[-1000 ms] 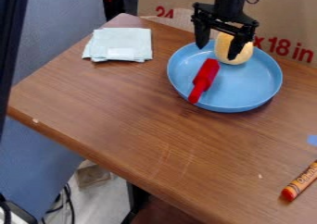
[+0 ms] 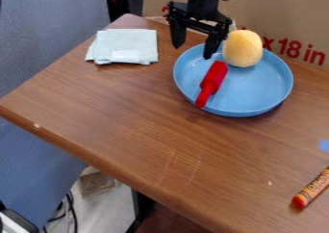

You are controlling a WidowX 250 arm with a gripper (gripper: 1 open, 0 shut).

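Note:
My black gripper (image 2: 195,39) hangs over the back left rim of a blue plate (image 2: 261,92), open, with its fingers pointing down and nothing visible between them. On the plate a pale yellow round object (image 2: 244,47) sits at the back, just right of the gripper, and a red utensil (image 2: 214,80) lies at the left.
A folded pale cloth (image 2: 122,46) lies at the back left of the wooden table (image 2: 129,121). An orange tube (image 2: 313,185) lies at the right edge, near a blue patch (image 2: 324,145). The table's middle is clear. Cardboard stands behind.
My gripper has moved left, away from above the yellow object, toward the plate's left rim. The objects on the table appear unmoved.

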